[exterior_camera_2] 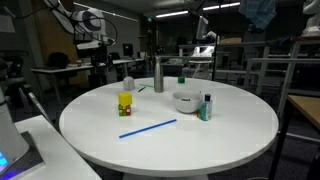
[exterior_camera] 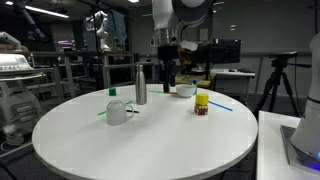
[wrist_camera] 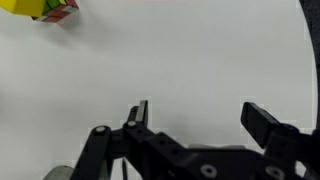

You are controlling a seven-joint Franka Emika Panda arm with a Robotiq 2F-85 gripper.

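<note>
My gripper stands open above the white table (wrist_camera: 190, 60), nothing between its fingers. In exterior view 1, the gripper (exterior_camera: 172, 82) hangs over the table in front of the silver bottle and to its right. A yellow block (exterior_camera: 202, 99) sits on a multicoloured cube (exterior_camera: 201, 110) at the right; part of the yellow block (wrist_camera: 22, 5) also shows in the wrist view's upper left corner. To the left is a pale mug (exterior_camera: 118, 113), near the upright silver bottle (exterior_camera: 141, 85). A white bowl (exterior_camera_2: 187, 102) stands beside a small bottle (exterior_camera_2: 206, 107).
A blue stick (exterior_camera_2: 147, 129) lies near the front edge in exterior view 2. Toward the back are a small green object (exterior_camera_2: 181, 80) and a green pen (exterior_camera_2: 142, 88). Much of the table's front in exterior view 1 is bare.
</note>
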